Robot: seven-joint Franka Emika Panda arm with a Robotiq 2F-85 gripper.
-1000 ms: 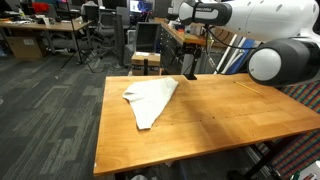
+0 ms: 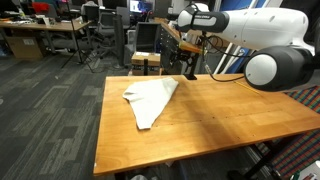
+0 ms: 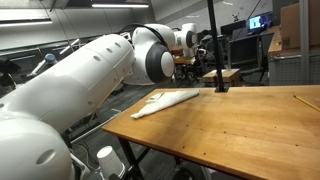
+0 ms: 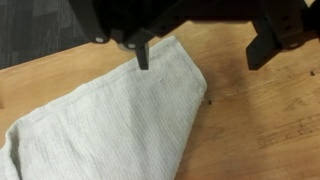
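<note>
A pale, whitish cloth [image 2: 150,98] lies spread flat on the wooden table [image 2: 215,120], towards its left side, with one end trailing to the front. Seen from the wrist, the gripper is open, its dark fingers [image 4: 143,55] set wide apart. One finger appears over the cloth [image 4: 105,125] near a corner; the other is over bare wood. Nothing is held between them. In exterior view 2 the cloth [image 3: 166,103] shows beyond the white arm [image 3: 100,75], which reaches out above the table. The fingertips are hard to make out in both exterior views.
A thin yellow stick [image 3: 307,103] lies on the table away from the cloth. A black post [image 3: 216,45] stands at the table's edge. Much of the tabletop is bare. Chairs and desks stand on the floor beyond.
The arm's outer end has come down and a little towards the table over the last second. The cloth has not moved.
</note>
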